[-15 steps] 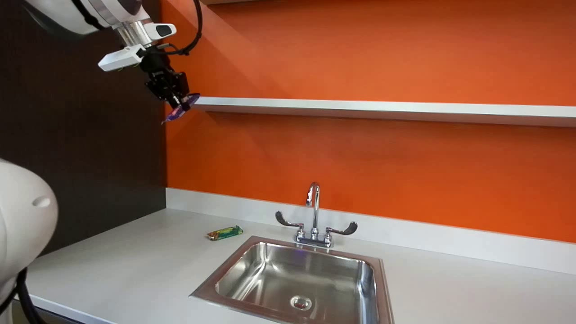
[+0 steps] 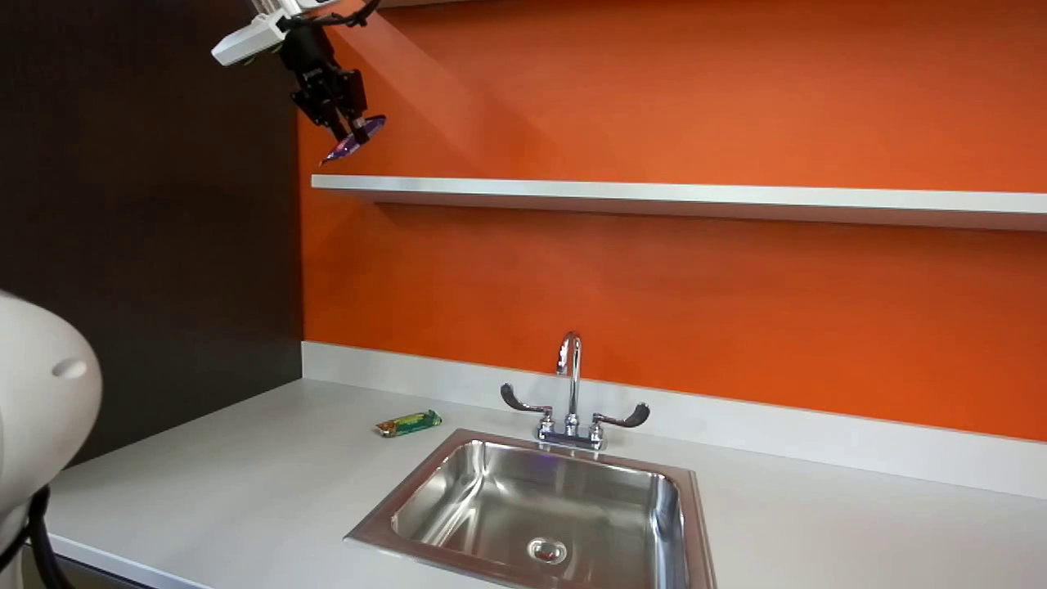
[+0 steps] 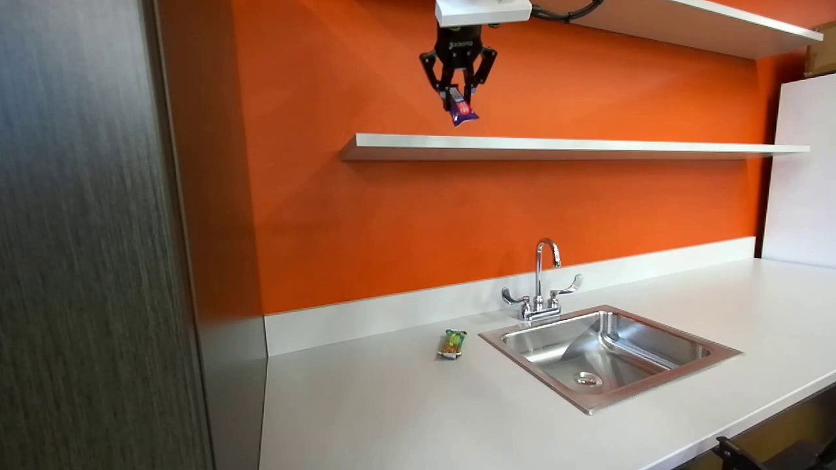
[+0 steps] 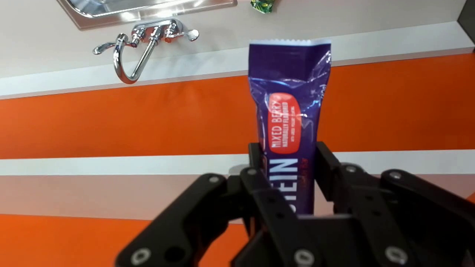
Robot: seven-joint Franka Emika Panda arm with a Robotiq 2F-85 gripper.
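My gripper is shut on a purple snack bar point(image 4: 289, 120), its wrapper printed with a red "mixed berry" label. One finger presses on each long side of the bar, and its crimped end sticks out past the fingertips. In exterior view 1 the gripper point(image 2: 351, 136) is high at the left, with the tilted bar point(image 2: 339, 150) slightly above the level of the white shelf point(image 2: 677, 193) at its left end. Exterior view 2 has the bar point(image 3: 462, 110) hanging above the line of that shelf point(image 3: 548, 144).
A green-wrapped bar point(image 2: 408, 423) lies on the counter point(image 2: 255, 471), left of the steel sink point(image 2: 704, 530) and its faucet point(image 2: 573, 393). Overhead is a second shelf point(image 3: 705, 27). A dark panel point(image 2: 147, 216) closes off the left side. The lower shelf's visible stretch looks bare.
In exterior view 1 my gripper has risen and shifted a little right, carrying the purple bar from around the shelf's height to above it. The green bar has stayed put.
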